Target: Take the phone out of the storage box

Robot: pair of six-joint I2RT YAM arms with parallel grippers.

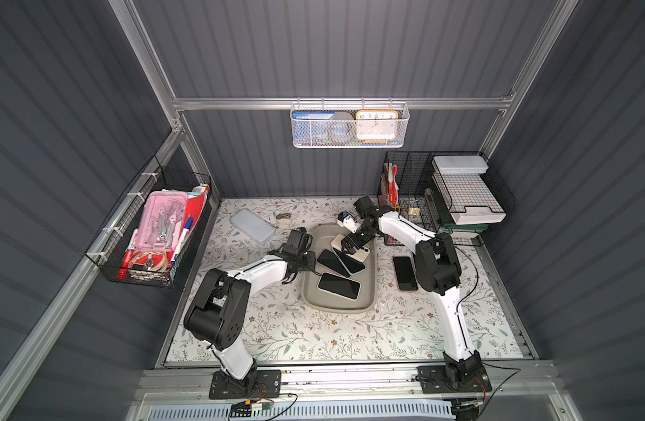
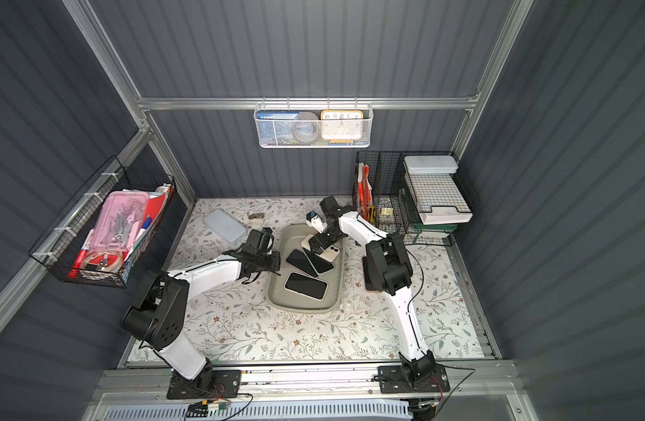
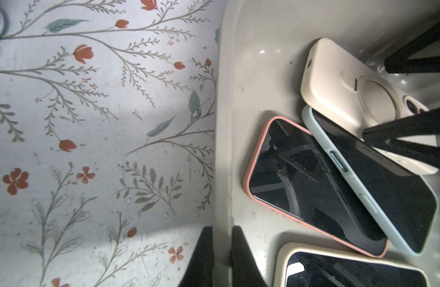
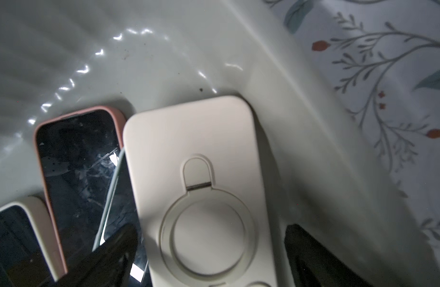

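The grey storage box [image 3: 251, 81] holds several phones: a cream-cased phone [image 4: 196, 134] face down, pink-rimmed [image 3: 306, 191] and pale-blue-rimmed [image 3: 406, 210] phones under or beside it, and another cream-rimmed phone [image 3: 353, 272] nearer the front. My left gripper is shut on the box's left rim. My right gripper is open over the cream-cased phone, one finger on each side of it. Whether the fingers touch it is unclear.
Another phone [image 1: 405, 273] lies on the table right of the box. A translucent lid [image 1: 252, 224] lies at back left. Wire baskets stand at back right and left, and a mesh basket hangs on the back wall. The front of the table is clear.
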